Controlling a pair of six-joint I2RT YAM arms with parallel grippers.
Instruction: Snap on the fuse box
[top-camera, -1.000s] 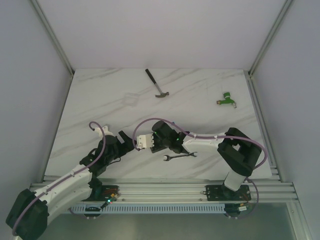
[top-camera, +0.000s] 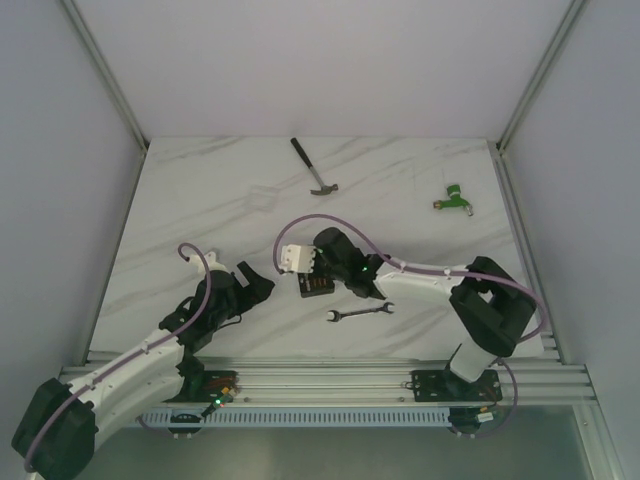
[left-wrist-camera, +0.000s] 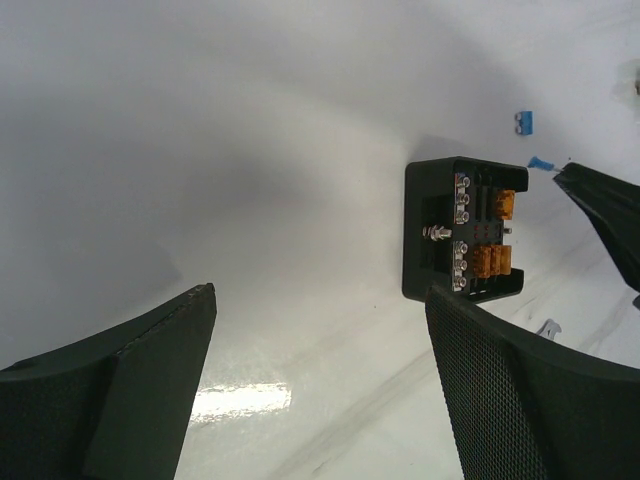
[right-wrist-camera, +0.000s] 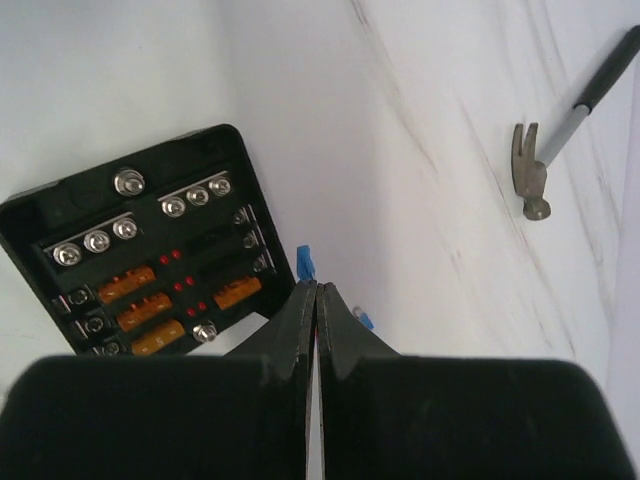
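Observation:
The black fuse box (left-wrist-camera: 434, 260) lies on the table with metal studs and orange fuses (right-wrist-camera: 143, 310) in some slots. My right gripper is shut on a small blue fuse (right-wrist-camera: 305, 262), held at the box's edge in the right wrist view and just above it in the left wrist view. Another blue piece (left-wrist-camera: 523, 123) lies on the table beside the box. My left gripper stands open with nothing between its fingers, left of the box in the top view (top-camera: 316, 284).
A hammer (top-camera: 318, 180) lies behind the box, a clear plastic piece (top-camera: 262, 197) to its left, a green valve (top-camera: 453, 200) at back right and a wrench (top-camera: 360, 312) in front. The back of the table is mostly clear.
My right arm has moved up and to the right in the top view, uncovering more of the fuse box. My left arm has barely moved.

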